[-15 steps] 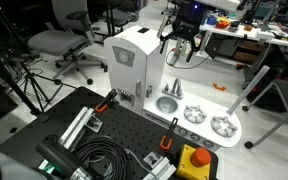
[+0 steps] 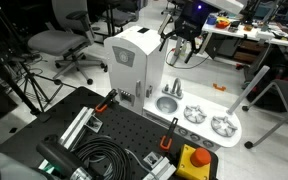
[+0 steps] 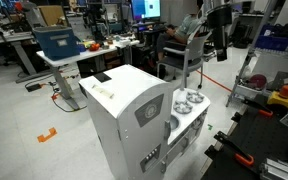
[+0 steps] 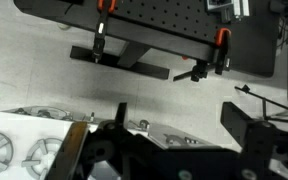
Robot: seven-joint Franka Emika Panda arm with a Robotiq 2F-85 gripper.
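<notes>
My gripper [image 2: 180, 50] hangs in the air above the white toy kitchen, its two dark fingers spread wide apart. Nothing shows between them in the wrist view, where the gripper is seen over the floor. The kitchen has a white counter [image 2: 206, 111] with a round metal sink [image 2: 167, 105] and two silver burners [image 2: 223, 126]. At its left end stands a tall white cabinet [image 2: 132, 66]. The cabinet [image 3: 131, 120] also appears in exterior view 2. Part of the counter with burners [image 4: 44, 155] lies at lower left in the wrist view.
A black perforated table [image 2: 134, 132] carries orange-handled clamps [image 2: 171, 135], coiled black cables [image 2: 104, 157] and a yellow box with a red button [image 2: 199, 158]. Open floor surrounds the kitchen. Office chairs [image 2: 64, 40] stand behind.
</notes>
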